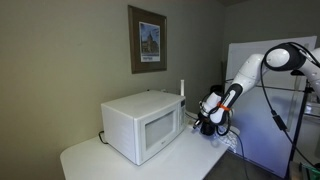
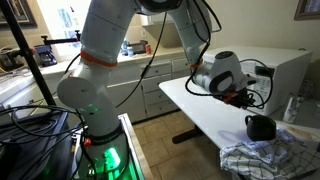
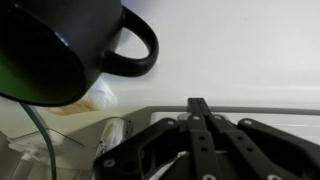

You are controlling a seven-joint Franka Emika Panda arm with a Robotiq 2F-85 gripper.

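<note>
A black mug (image 3: 75, 45) fills the upper left of the wrist view, its handle pointing toward the middle. In exterior view 2 the same dark mug (image 2: 260, 128) sits at the edge of a checked cloth. My gripper is shut, and nothing shows between its fingers. It lies to the side of the mug's handle in the wrist view, apart from it. From exterior view 2, the gripper (image 2: 250, 99) appears beyond the mug, above the white table. The mug is hard to make out behind the arm in exterior view 1.
A white microwave (image 1: 145, 125) stands on the white table (image 1: 85, 160). The checked cloth (image 2: 262, 158) lies crumpled at the table's near end. A bottle (image 2: 291, 108) stands near the mug. Bare table stretches left of the gripper in exterior view 2.
</note>
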